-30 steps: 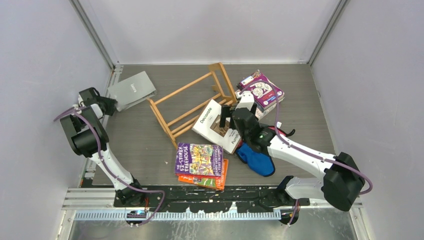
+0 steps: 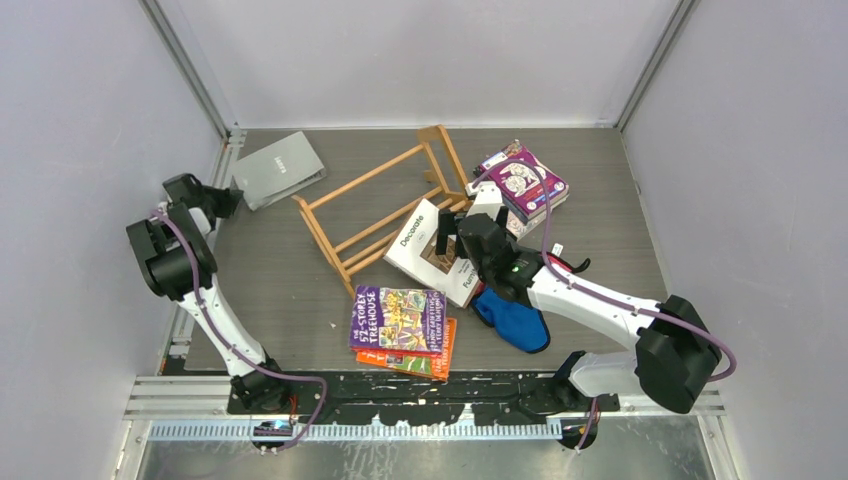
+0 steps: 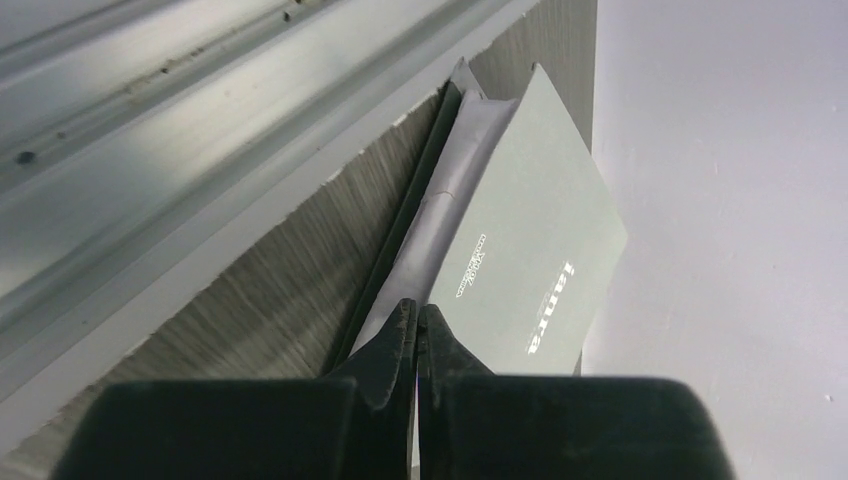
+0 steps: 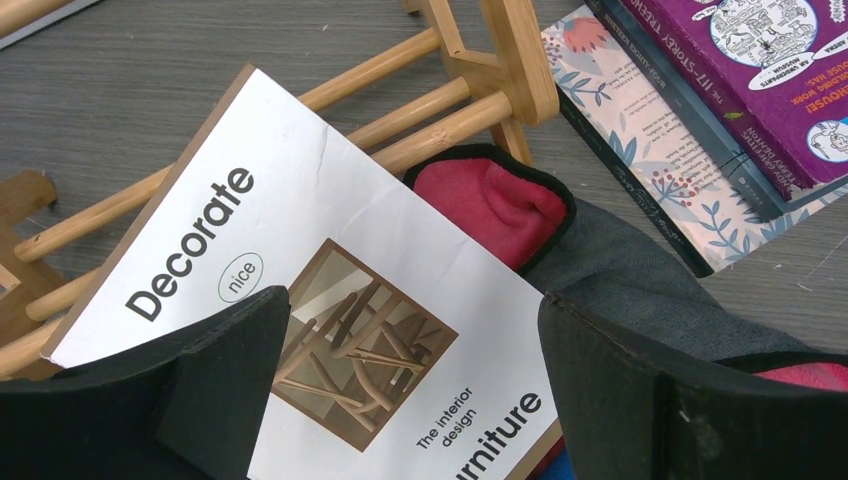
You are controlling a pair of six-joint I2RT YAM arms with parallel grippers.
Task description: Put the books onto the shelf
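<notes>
A grey file lies at the back left; my left gripper is shut, its tips at the file's edge. My right gripper hangs open above the white "Decorate" book, which lies against the wooden rack. A purple book rests on an orange one at the front. A stack of books lies at the back right.
A blue, red and grey cloth item lies under and beside the white book. Floor is clear at front left and far right. A metal rail borders the left side.
My left gripper has moved slightly right and toward the back, and the grey file has shifted the same way. The right arm moved slightly earlier.
</notes>
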